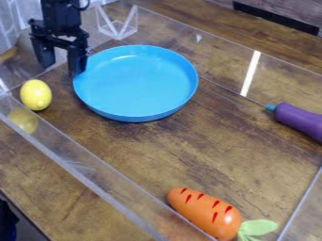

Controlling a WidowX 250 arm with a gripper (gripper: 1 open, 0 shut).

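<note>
The black gripper (58, 52) is at the top left, open, with its fingers pointing down above the left edge of a round blue plate (136, 83). Just below and left of it a yellow lemon (36, 94) lies on the wooden table. An orange toy carrot (204, 212) with a green top lies near the front right. A purple toy eggplant (298, 120) lies at the right side.
Clear plastic walls border the work area along the left, back and right. A small white wire-like object (116, 26) stands behind the plate. The middle of the table (189, 151) is bare.
</note>
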